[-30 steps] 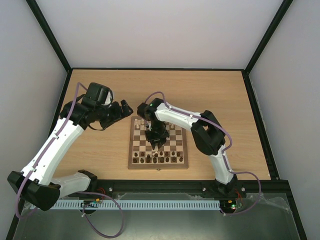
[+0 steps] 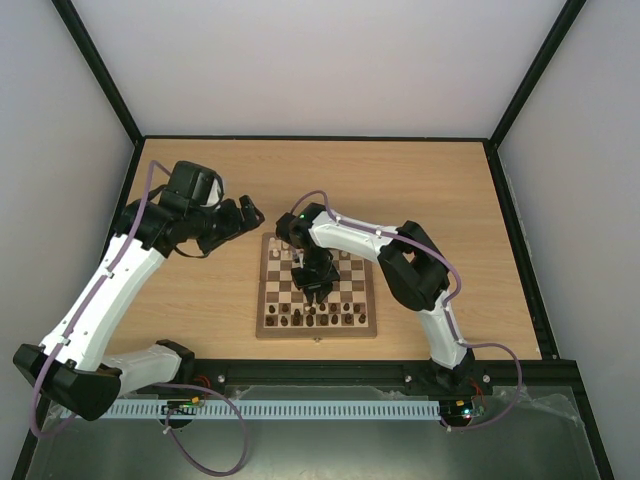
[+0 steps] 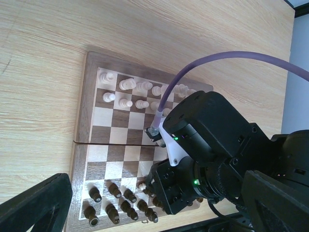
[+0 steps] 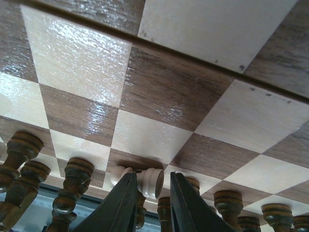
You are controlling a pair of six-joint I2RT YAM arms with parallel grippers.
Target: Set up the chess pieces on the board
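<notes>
The chessboard [image 2: 266, 300] lies on the table, white pieces [image 3: 127, 83] on its back rows and dark pieces [image 3: 112, 212] on its front rows. My right gripper is low over the front rows. A white piece [image 4: 150, 181] lies on its side at its fingertips, among dark pieces; the fingers are apart, and whether they touch it is unclear. My left gripper [image 2: 246, 216] hangs open above the table, left of the board's back.
The table [image 2: 440, 180] is clear around the board. The right arm covers the board's middle and right in the left wrist view. A dark frame edges the table.
The right gripper has shifted slightly down toward the front rows. The left arm has barely moved.
</notes>
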